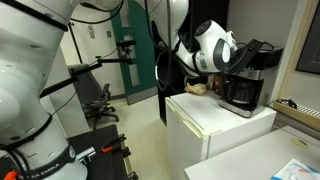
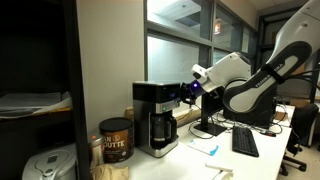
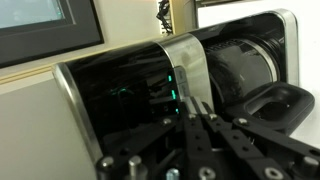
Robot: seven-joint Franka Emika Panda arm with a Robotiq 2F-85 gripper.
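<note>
A black coffee maker with silver trim (image 1: 242, 92) stands on the white counter. Its dark front panel (image 3: 118, 92), with small green lights, fills the middle of the wrist view, and the glass carafe (image 3: 240, 68) with its black handle (image 3: 275, 105) is to the right. My gripper is shut, its tips close to the silver strip beside the panel. Nothing shows between its fingers. In exterior view 2 the gripper (image 2: 190, 93) is level with the upper front of the machine (image 2: 155, 98). Whether the tips touch it, I cannot tell.
Beside the machine are a brown canister (image 2: 116, 138) and a grey appliance (image 2: 50, 163). A keyboard (image 2: 244, 141) lies farther along the white surface. The white table (image 1: 245, 158) in front is largely bare, with a paper (image 1: 297, 170) at its right.
</note>
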